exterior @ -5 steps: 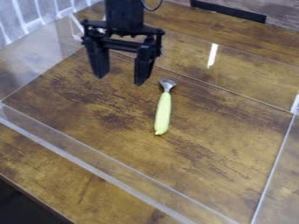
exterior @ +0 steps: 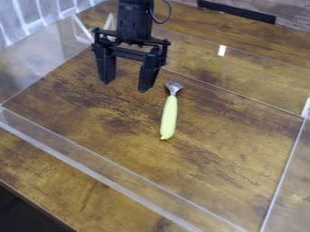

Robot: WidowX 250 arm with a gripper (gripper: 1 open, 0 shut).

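My black gripper [exterior: 126, 72] hangs open over the upper left of the wooden board, its fingers apart with nothing visible between them. To its lower right lies a long pale yellow-green object [exterior: 169, 116], with a small grey metallic piece [exterior: 172, 88] at its upper end, apart from the fingers.
Clear low plastic walls [exterior: 103, 173] surround the work area on the wooden surface [exterior: 54, 181]. A white slatted structure [exterior: 31, 18] is at the top left. The middle and right of the area are otherwise clear.
The gripper has moved slightly over the last second, a little downward in the view from where it was. The pale object has not moved.
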